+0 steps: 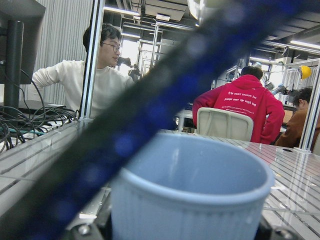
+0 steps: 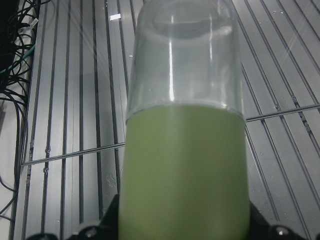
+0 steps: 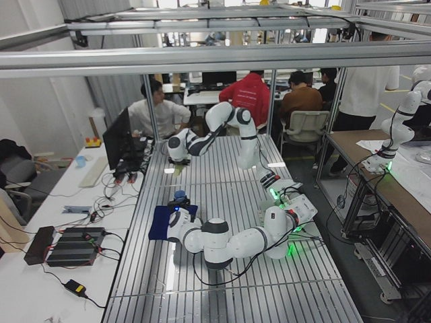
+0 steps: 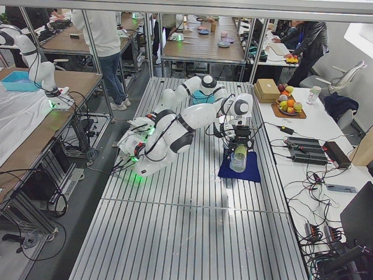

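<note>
A light blue ribbed cup (image 1: 190, 210) fills the bottom of the left wrist view, between the fingers of my left gripper (image 3: 179, 202), which is low over a navy cloth (image 3: 159, 223); a blurred dark blue strip crosses that view. My right gripper (image 3: 178, 161), farther back in the camera left view, has a clear-topped bottle with a green lower part (image 2: 182, 175) between its fingers, held in the air. In the camera right view the bottle (image 4: 238, 160) appears in front of the cloth and hides much of the light blue cup.
A light blue bin (image 4: 203, 97) stands behind the arms in the camera right view. Boxes (image 4: 267, 87), a fruit plate (image 4: 287, 107) and cables are on the side table. The metal worktop is largely clear elsewhere.
</note>
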